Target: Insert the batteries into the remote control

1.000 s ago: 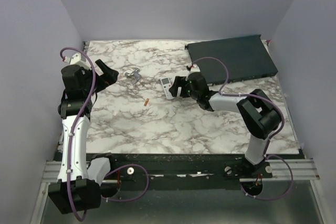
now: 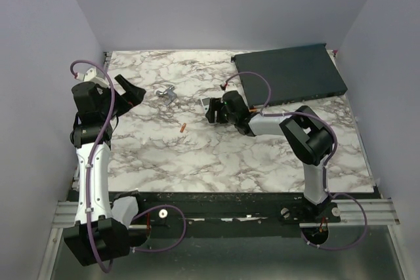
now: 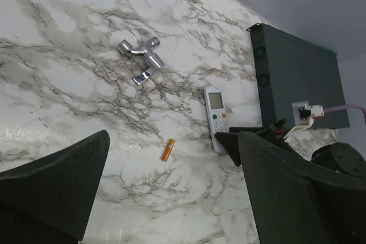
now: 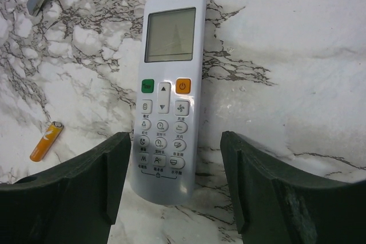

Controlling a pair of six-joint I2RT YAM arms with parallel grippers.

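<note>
A white remote control (image 4: 171, 70) lies flat on the marble table, screen and buttons facing up. My right gripper is part open, with a finger on each side of the remote's lower half and gaps still showing. From the top, this gripper (image 2: 212, 112) covers much of the remote (image 2: 205, 102). One orange battery (image 3: 168, 150) rests on the table left of the remote. A small orange bit (image 2: 254, 110) shows beside the right arm, too small to make out. My left gripper (image 2: 128, 90) hovers at the left edge, open and empty.
A chrome faucet (image 3: 144, 58) lies at the back, left of the remote. The large dark box (image 2: 289, 75) fills the back right of the table. The front part of the marble table (image 2: 216, 162) is clear.
My right gripper has moved left over the remote, and its fingers stand closer together than before. The left arm has shifted only slightly. The remote and battery have not visibly moved.
</note>
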